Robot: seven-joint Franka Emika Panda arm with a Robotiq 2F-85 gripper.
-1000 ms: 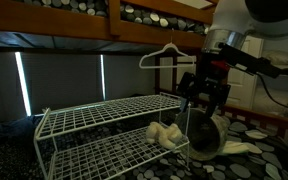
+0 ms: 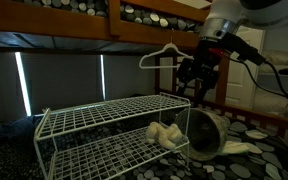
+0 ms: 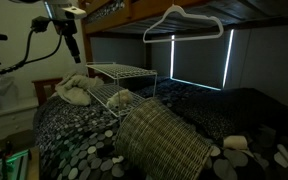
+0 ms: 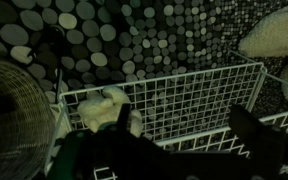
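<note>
In exterior view 1 my gripper (image 2: 189, 90) hangs above the right end of a white two-tier wire rack (image 2: 114, 111). A cream, soft-looking bundle (image 2: 164, 135) lies on the rack's lower tier. From exterior view 2, the gripper (image 3: 75, 58) appears high at the left, clear of the rack (image 3: 121, 71). The wrist view looks down on the bundle (image 4: 109, 108) and the wire grid (image 4: 184, 103), with dark fingers (image 4: 252, 130) spread wide and nothing visible between them. The gripper is open; its fingertips are dim.
A woven basket (image 3: 164, 138) lies tipped beside the rack on the dotted bedspread (image 3: 69, 150). A white hanger (image 3: 182, 24) hangs from the upper bunk. Pale cloth (image 3: 77, 90) lies behind the rack, and the bunk beam (image 2: 54, 30) runs overhead.
My gripper has risen a little and shifted slightly left in exterior view 1. The rack, bundle, basket and hanger have not visibly moved.
</note>
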